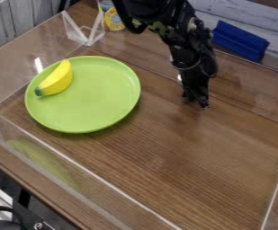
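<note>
The black robot gripper (192, 99) hangs low over the middle of the wooden table, right of the green plate (93, 106), its tip at the tabletop. It is shut, and a small pale patch shows beside its tip, too small to tell what it is. A yellow banana (55, 78) lies on the left part of the plate.
A blue object (239, 40) stands at the back right. A can (111, 18) and a clear plastic piece (85, 22) are at the back left. The front and right of the table (189, 175) are clear.
</note>
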